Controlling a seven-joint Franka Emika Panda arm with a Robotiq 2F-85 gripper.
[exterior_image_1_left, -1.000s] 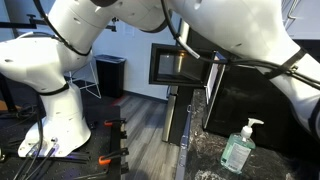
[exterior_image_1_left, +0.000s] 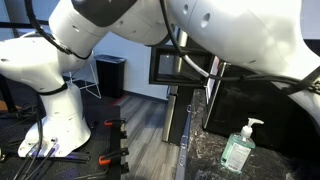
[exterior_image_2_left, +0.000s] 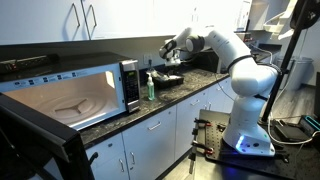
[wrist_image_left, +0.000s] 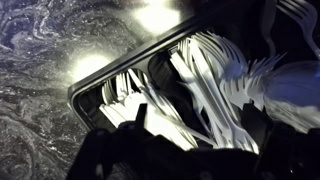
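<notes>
A black divided cutlery tray (wrist_image_left: 88, 80) fills much of the wrist view, resting on the dark speckled counter. White plastic cutlery (wrist_image_left: 200, 85) lies in its compartments, with fork tines showing toward the upper right. My gripper is open over the tray, its dark fingers at the lower part of the wrist view; the dim light blurs their edges. Whether the fingertips touch the cutlery cannot be made out. In exterior view 2 the gripper (exterior_image_2_left: 166, 52) is small, at the far end of the counter; exterior view 1 leaves it out of frame.
A pump bottle (exterior_image_1_left: 238, 149) of pale green liquid stands on the counter (exterior_image_2_left: 135, 125). Beside it is a microwave (exterior_image_2_left: 80, 100) with its door (exterior_image_2_left: 40, 118) swung open. Bare counter (wrist_image_left: 40, 110) lies left of the tray.
In exterior view 1 the white arm has swung lower and looks larger, covering more of the scene above the bottle. The bottle and microwave door have stayed put.
</notes>
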